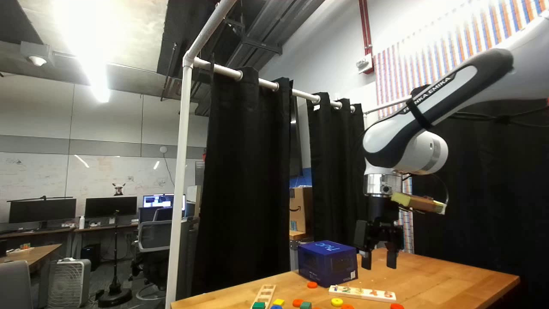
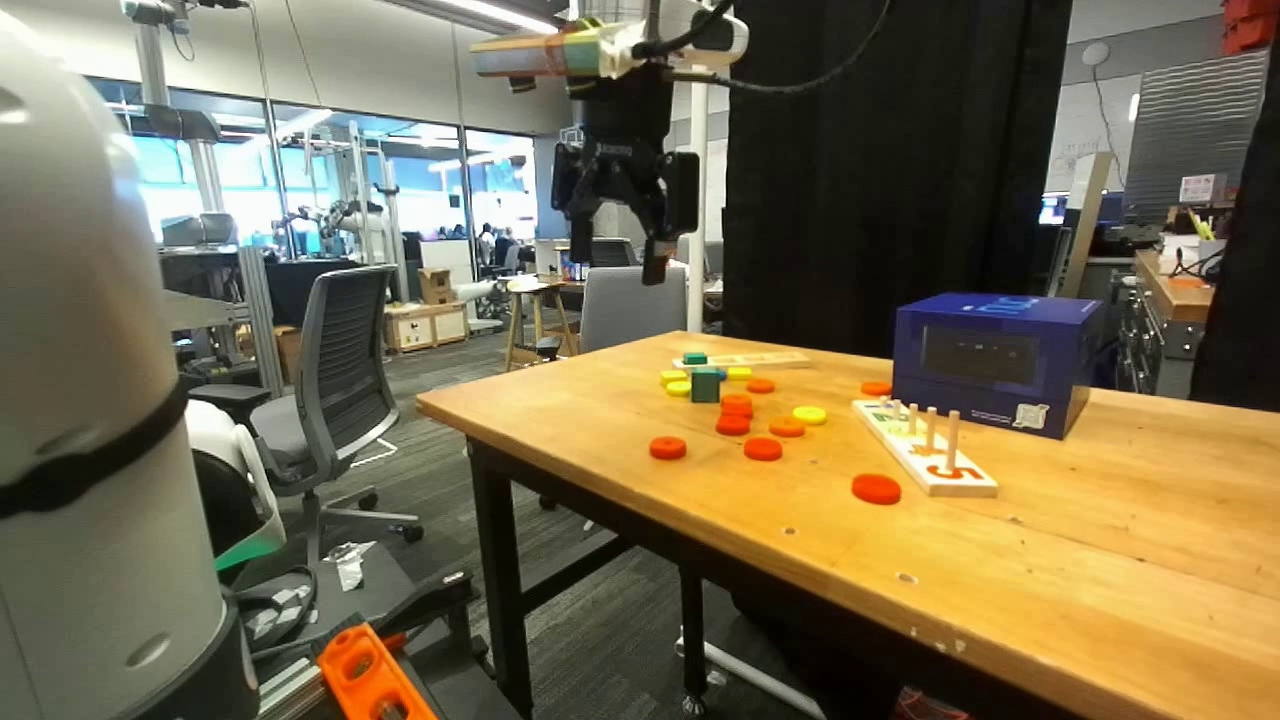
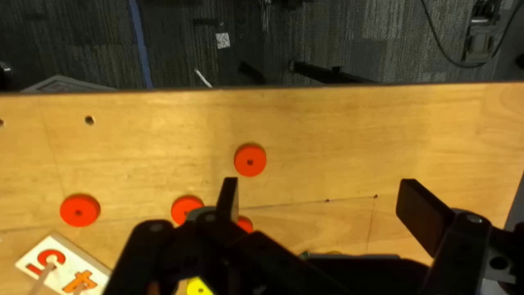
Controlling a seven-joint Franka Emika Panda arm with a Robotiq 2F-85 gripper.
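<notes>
High above the table, my gripper point(image 2: 618, 254) points down with its fingers wide apart and nothing between them. Orange-red discs lie flat on the wood, among them one disc point(image 3: 250, 162) just beyond the left finger in the wrist view. Close to that finger are another disc point(image 3: 184, 207) and one partly covered disc point(image 3: 245, 224). A separate disc point(image 2: 876, 488) lies beside the white numbered peg board point(image 2: 894, 446), whose upright pegs look bare. Yellow discs point(image 2: 810, 415) and a dark green block point(image 2: 705, 385) sit farther left. The gripper covers part of the wrist view.
A blue box point(image 2: 1008, 360) stands behind the peg board. A slotted wooden strip point(image 1: 264, 294) lies near the table's far end in exterior view 2. The table's edge crosses the wrist view, with cluttered floor past it. Right of the peg board, the wooden table point(image 2: 1116, 516) is clear.
</notes>
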